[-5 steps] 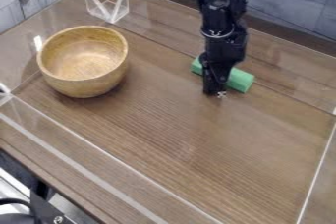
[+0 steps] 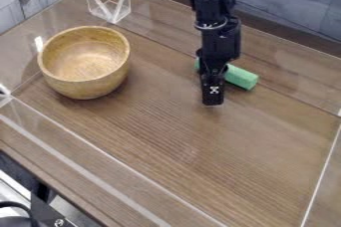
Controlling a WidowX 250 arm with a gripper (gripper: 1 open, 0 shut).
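My black gripper (image 2: 212, 84) hangs low at the middle of the camera view, just left of and partly in front of a green block (image 2: 241, 77) lying on the wooden table (image 2: 173, 161). The gripper hides the block's left end. Its fingertips are near the table top; whether they touch the block is hard to tell.
A wooden bowl (image 2: 83, 57) sits on the left. A clear plastic stand (image 2: 110, 4) stands at the back left near the wall. The front and right of the table are clear.
The gripper has shifted left and a little down in the view, uncovering more of the green block, which looks about where it was.
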